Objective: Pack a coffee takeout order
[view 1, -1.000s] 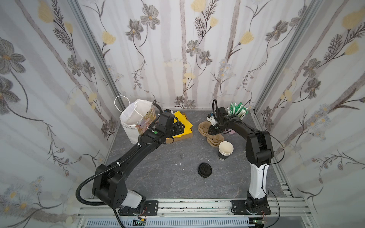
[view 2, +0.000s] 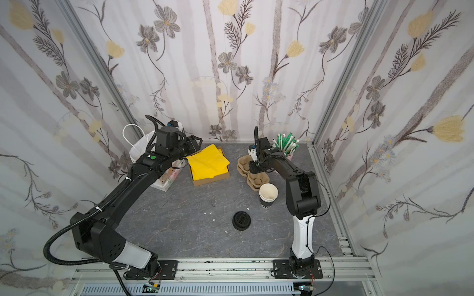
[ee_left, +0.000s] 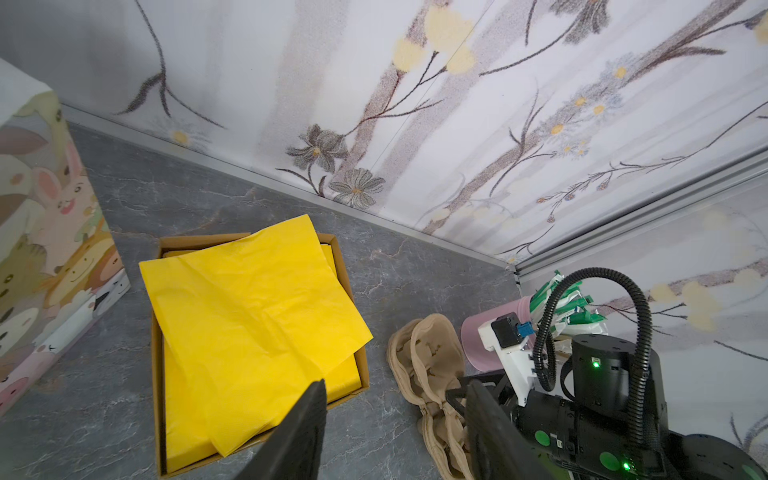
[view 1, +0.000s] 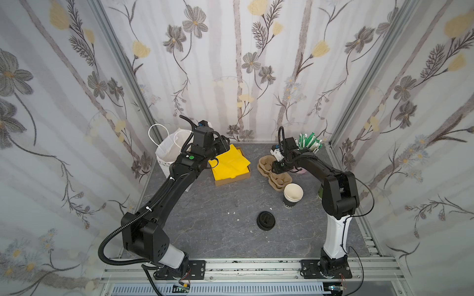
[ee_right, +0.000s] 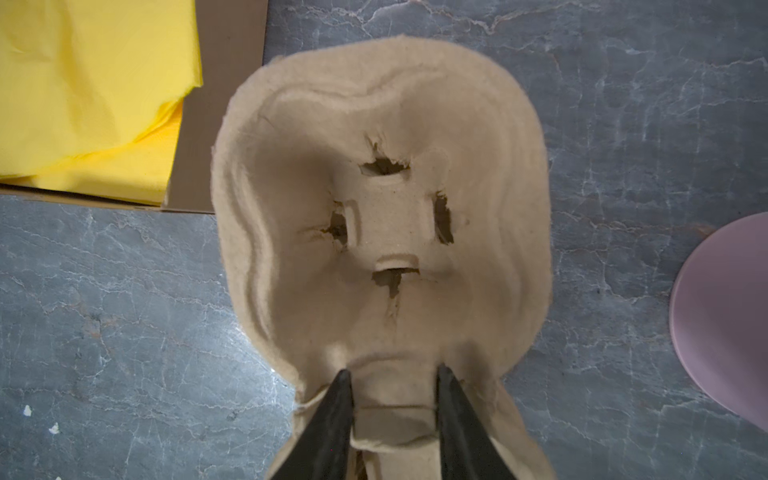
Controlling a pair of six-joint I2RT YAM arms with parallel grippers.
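In the right wrist view, my right gripper is shut on the narrow middle bridge of the brown pulp cup carrier (ee_right: 392, 212), which lies on the table. Above and in front of the yellow napkins (ee_left: 256, 328) hovers my left gripper; its fingers are apart with nothing between them. Those napkins rest in a cardboard box (ee_left: 157, 400). A white paper bag (view 1: 165, 157) with rope handles stands at the back left, partly behind my left arm. Near the carrier are stacked paper cups (view 1: 293, 193), and a black lid (view 1: 265, 220) lies on the open table.
A pink holder (ee_left: 480, 340) with green-and-white packets (view 1: 310, 142) stands at the back right, beside the right arm. Free table (view 1: 217, 212) stretches across the front and middle.
My left arm swung left and up, now in front of the bag. The right arm shifted slightly right; the carrier moved slightly.
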